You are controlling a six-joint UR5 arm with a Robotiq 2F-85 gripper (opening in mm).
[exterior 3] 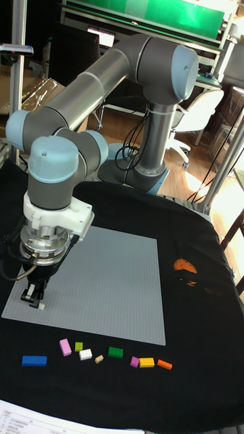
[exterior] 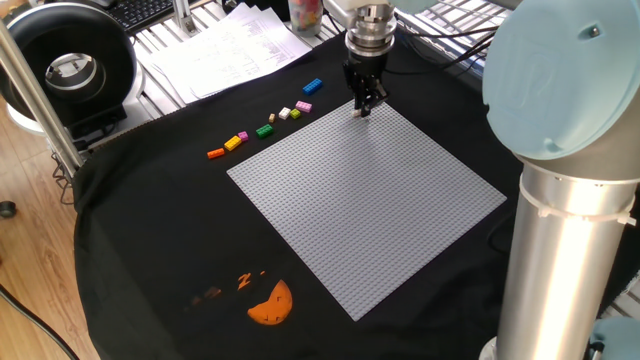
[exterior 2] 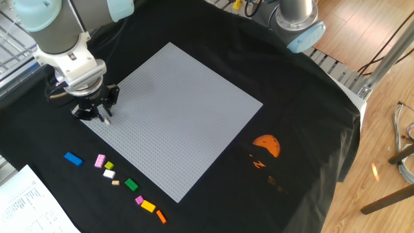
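Note:
My gripper [exterior 2: 103, 116] points down over the corner of the grey studded baseplate [exterior: 365, 205] nearest the blue brick. At its fingertips a small pale beige piece [exterior 2: 107, 122] shows, close to the plate's surface. Whether the fingers grip this piece, or it sits on the studs, is too small to tell. In exterior view 3 the gripper [exterior 3: 34, 300] is at the plate's front left, with the pale piece [exterior 3: 42, 306] at its tip. The rest of the plate is bare.
Loose bricks lie in a row on the black cloth beside the plate: blue [exterior 2: 74, 158], pink [exterior 2: 99, 160], lime [exterior 2: 108, 165], white [exterior 2: 108, 174], tan [exterior 2: 115, 183], green [exterior 2: 131, 184], magenta [exterior 2: 139, 200], yellow [exterior 2: 148, 206] and orange [exterior 2: 161, 217]. Papers [exterior: 225, 50] lie beyond them.

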